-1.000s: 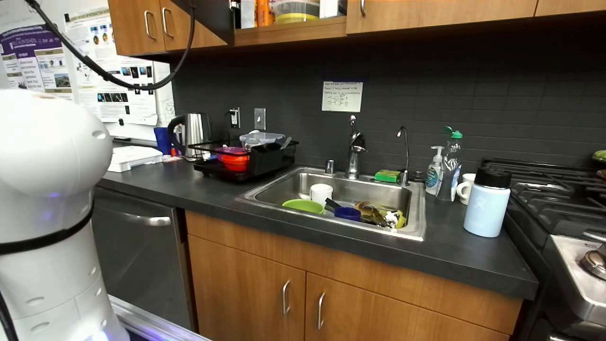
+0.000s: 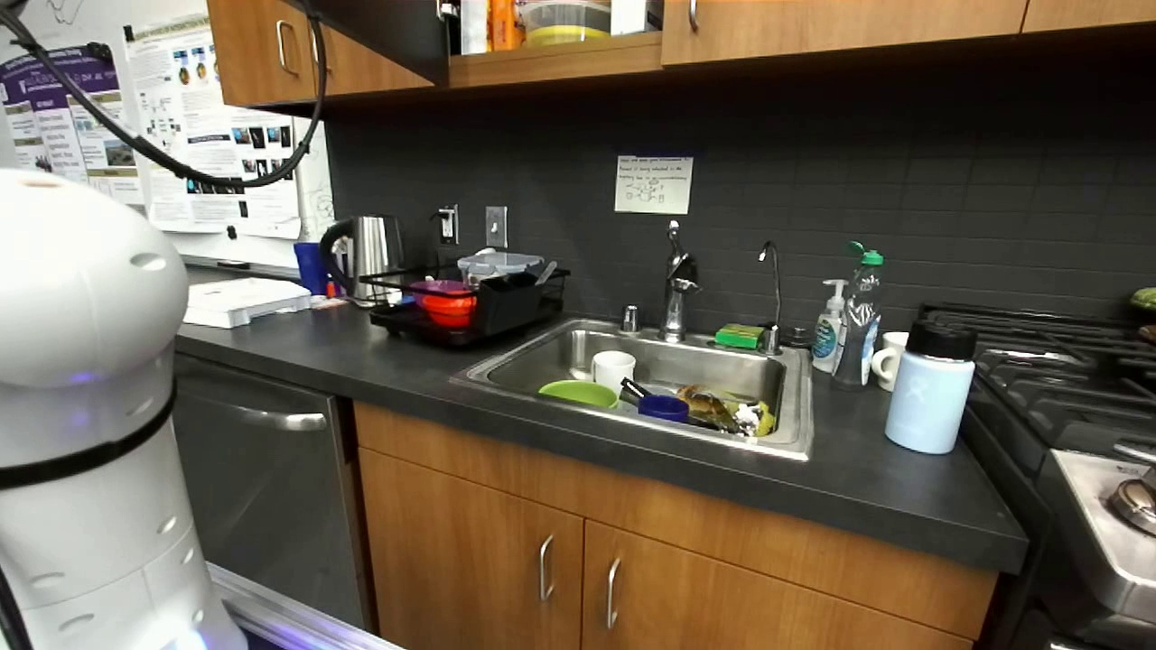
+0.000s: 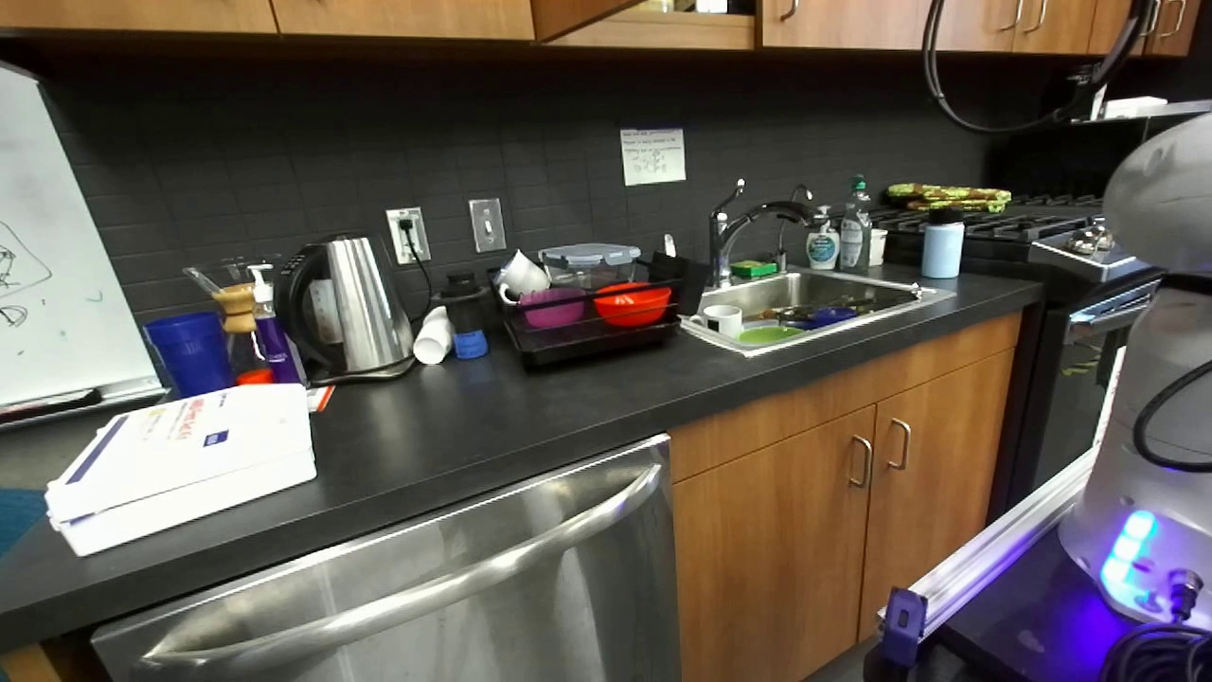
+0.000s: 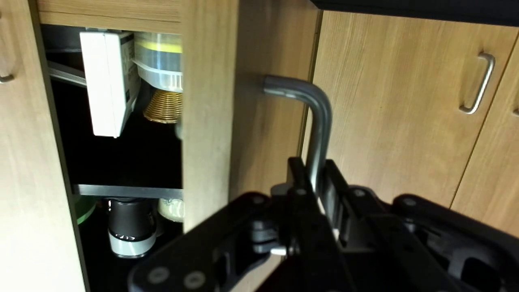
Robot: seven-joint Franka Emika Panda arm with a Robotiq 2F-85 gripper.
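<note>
In the wrist view an upper cabinet door stands ajar, seen nearly edge-on, with a bent metal bar handle on its outer face. My gripper is shut on the lower stretch of that handle, a finger on either side of the bar. Behind the door the dark cabinet interior is exposed. The swung-out door also shows at the top of exterior view 2. Neither exterior view includes the gripper; only the white arm and its cable appear there.
Inside the cabinet are a white box, clear tubs and, below a shelf, a black container. Closed cabinet doors lie to the right. Below are a dish rack and a sink holding dishes.
In exterior view 1 the white arm has shifted left, and its hanging cable has swung left too, now covering part of the second cabinet handle from the left. Things on the counter have stayed put.
</note>
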